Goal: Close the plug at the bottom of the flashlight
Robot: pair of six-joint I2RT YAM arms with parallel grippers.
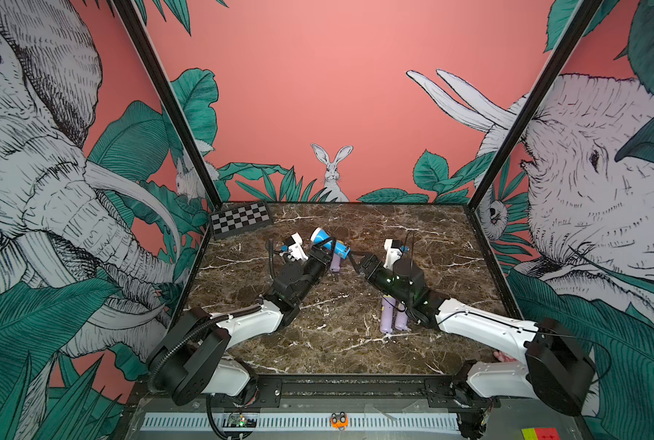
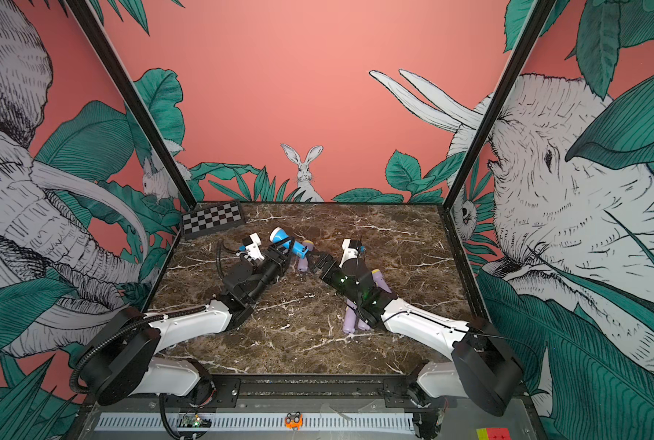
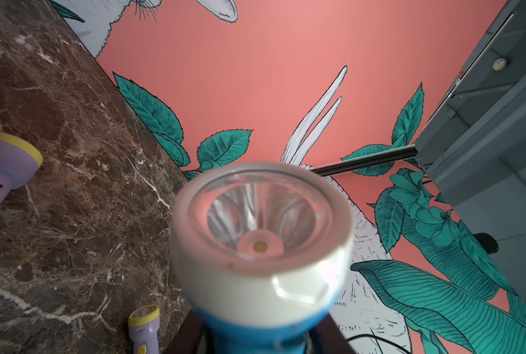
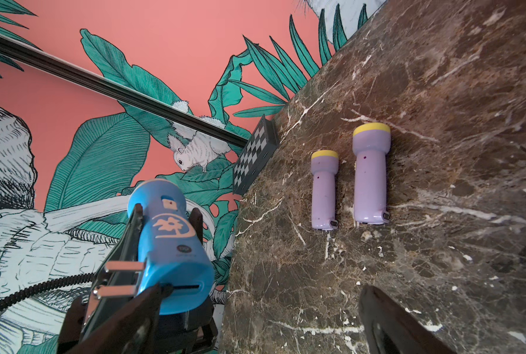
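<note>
A blue flashlight with a white head (image 1: 317, 235) is held above the table, tilted, with my left gripper (image 1: 328, 248) shut around its body. The left wrist view shows its clear reflector (image 3: 260, 218) close up. In the right wrist view, two copper-coloured plug prongs (image 4: 121, 278) stick out sideways near the flashlight's lower end (image 4: 183, 295). My right gripper is open, nothing between its fingers. One of its fingertips (image 4: 159, 295) overlaps the flashlight's bottom in view, by the prongs and a dark slot; whether it touches, I cannot tell.
Three purple flashlights with yellow rims (image 4: 371, 177) lie on the marble table, partly under my right arm in the top views. Two more purple flashlights lie below the held one. A checkered board (image 1: 240, 218) sits at the back left corner. Bare table surrounds them.
</note>
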